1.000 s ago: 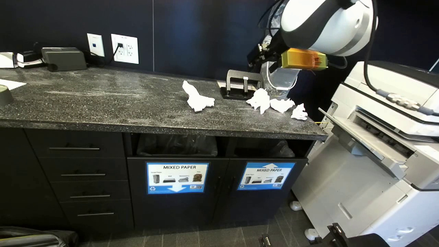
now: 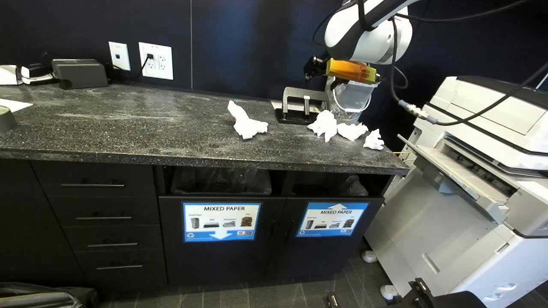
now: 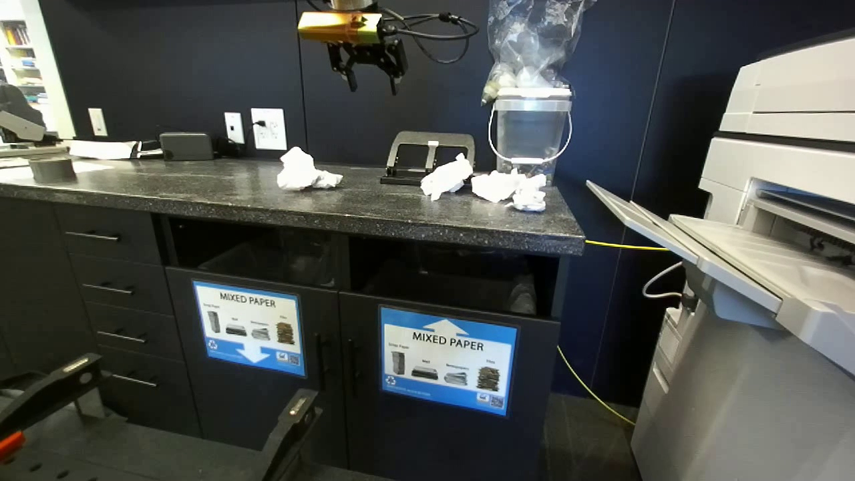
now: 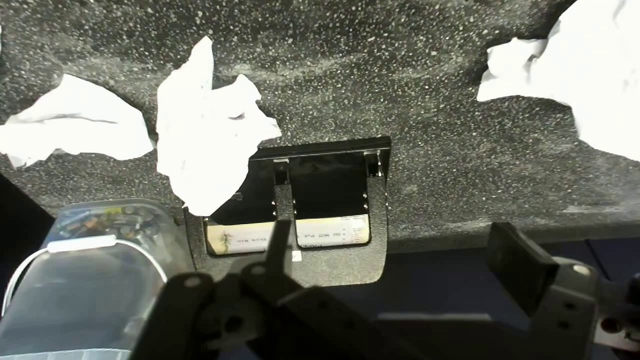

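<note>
My gripper (image 3: 375,84) hangs high over the back of the counter, well above everything on it. Its fingers stand wide apart in the wrist view, with no object between the fingers. Several crumpled white papers lie on the counter, one apart on the left (image 2: 247,122), another (image 2: 324,125) against the hole punch (image 2: 303,106), and a further paper (image 2: 352,131) to the right. At the counter's right end sits a small paper wad (image 2: 373,140). The black hole punch is partly covered by a paper (image 4: 207,129) in the wrist view.
A clear bucket (image 3: 530,132) with a white handle stands at the back right, a plastic bag (image 3: 535,40) above it. The printer (image 2: 478,118) is right of the counter. A dark grey box (image 2: 79,73) sits far left; the counter's left middle is free.
My arm has drawn back from the camera toward the wall, and the gripper has shifted slightly left. The papers, hole punch and bucket have stayed in place.
</note>
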